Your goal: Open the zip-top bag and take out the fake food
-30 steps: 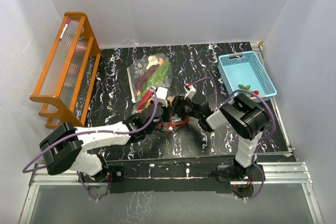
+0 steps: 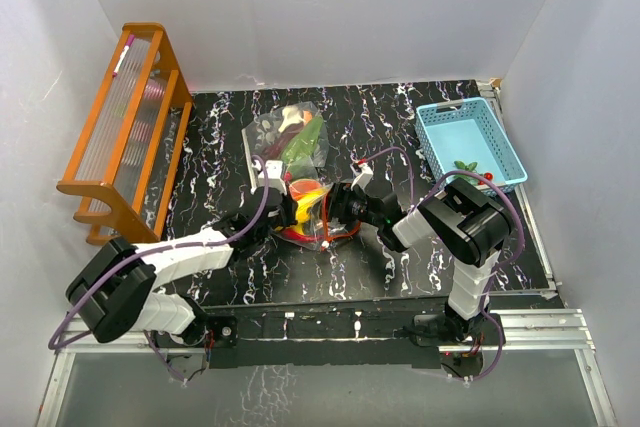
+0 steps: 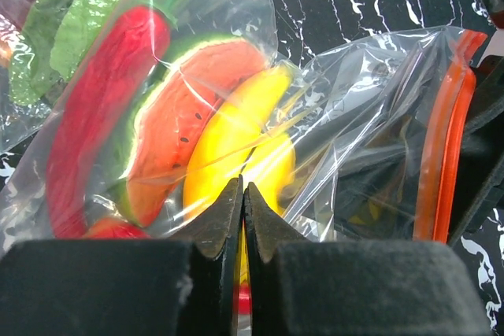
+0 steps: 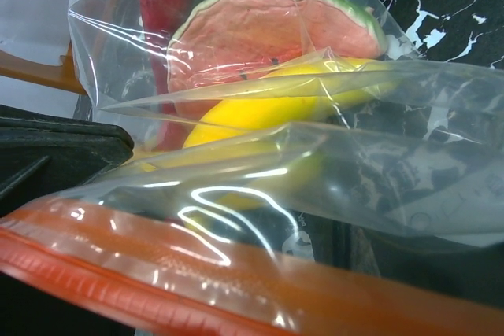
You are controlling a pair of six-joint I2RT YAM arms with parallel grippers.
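The clear zip top bag (image 3: 362, 131) holds a watermelon slice (image 3: 189, 108), yellow bananas (image 3: 228, 135) and a red pepper (image 3: 106, 100). Its orange zipper (image 3: 441, 155) runs along the right side in the left wrist view and across the foreground in the right wrist view. My left gripper is shut over the bag, nothing clearly between its fingers. My right gripper (image 2: 345, 202) is at the bag's zipper end; in the right wrist view a dark finger (image 4: 55, 147) lies beside the film, the other is largely hidden, and its opening is unclear.
A second bag (image 2: 300, 137) with leafy items lies behind. A blue basket (image 2: 470, 127) with small items is at the back right, a wooden rack (image 2: 115, 157) at the left. Dark marble table shows between them.
My left gripper has moved left from beside the right gripper, uncovering more of the bag. The right arm looks unmoved.
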